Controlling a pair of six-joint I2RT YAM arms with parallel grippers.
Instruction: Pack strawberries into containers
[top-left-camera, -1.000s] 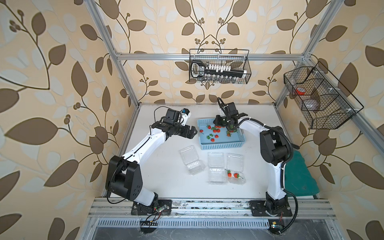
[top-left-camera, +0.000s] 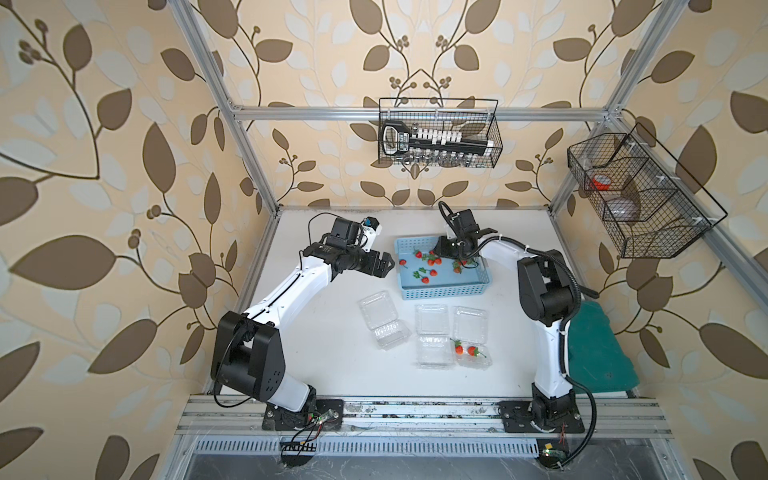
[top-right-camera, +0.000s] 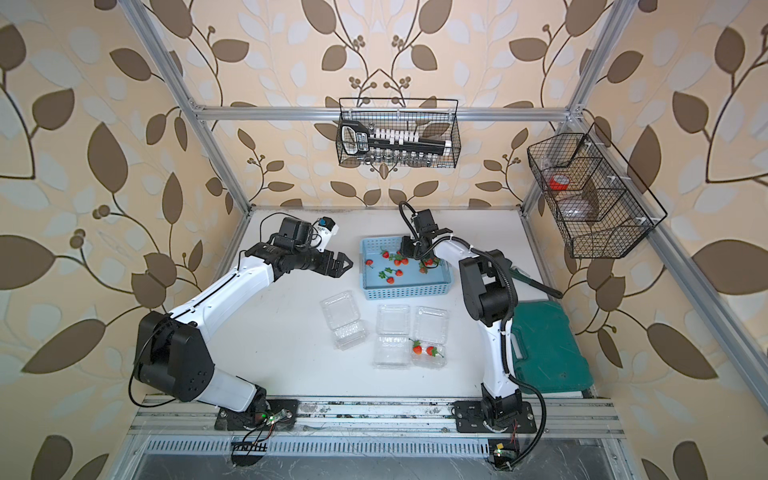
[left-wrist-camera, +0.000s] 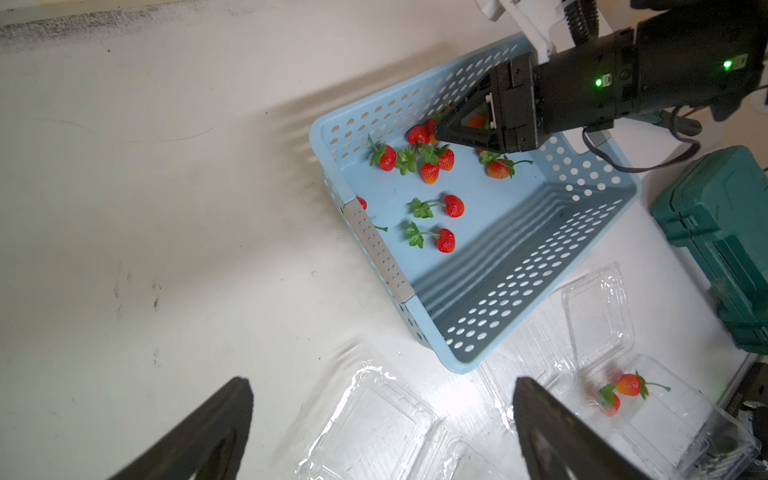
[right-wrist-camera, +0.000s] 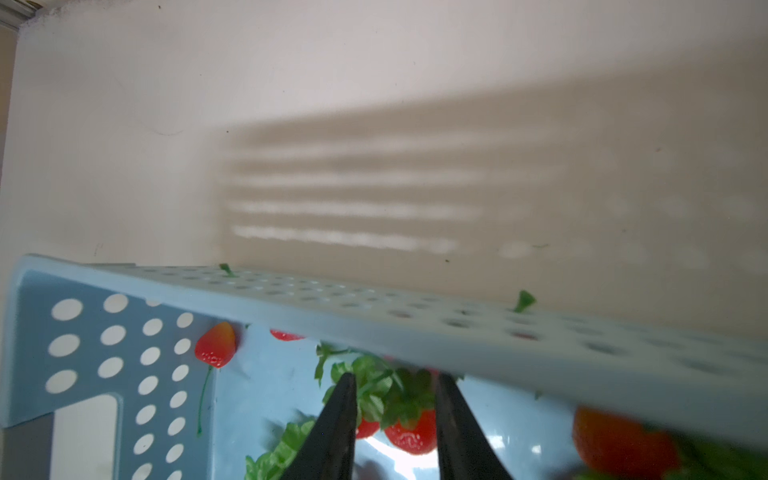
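Several red strawberries (left-wrist-camera: 445, 241) with green stems lie in the light blue basket (left-wrist-camera: 384, 252). My right gripper reaches into the back of this basket; its fingers (right-wrist-camera: 342, 424) are apart. Strawberry leaves and a red strawberry (right-wrist-camera: 416, 433) show between and beyond them, and I cannot tell whether they touch. Left of the basket, over bare table, my left gripper stands open and empty. In front are three clear hinged containers with lids up: a left one (top-left-camera: 385, 320), an empty middle one (top-left-camera: 433, 336), and a right one (top-left-camera: 470, 326) holding two strawberries (top-left-camera: 472, 351).
The basket's back wall (right-wrist-camera: 320, 308) rises close to my right gripper. A teal case (top-left-camera: 600, 352) lies at the table's right side. Wire baskets (top-left-camera: 440, 136) hang on the walls. Free table lies at the left and front left.
My right gripper has lowered slightly into the basket and shifted a little to the right. The left arm, the containers and the basket have not moved.
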